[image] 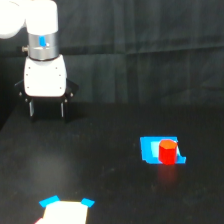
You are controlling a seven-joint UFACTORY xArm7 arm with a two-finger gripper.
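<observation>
At the right of the camera view stands a small red cylinder [168,152]. It is at the lower right part of a blue patch [150,141] with a pale centre, partly covering it. My gripper [47,109] hangs at the upper left, well away from the cylinder and above the dark table. Its two dark fingers are spread wide apart, and nothing shows between them.
A pale square [66,213] with blue corners [88,202] lies at the bottom edge, cut off by the frame. Between it and the cylinder the black table [110,165] is bare. A dark curtain [140,50] hangs behind.
</observation>
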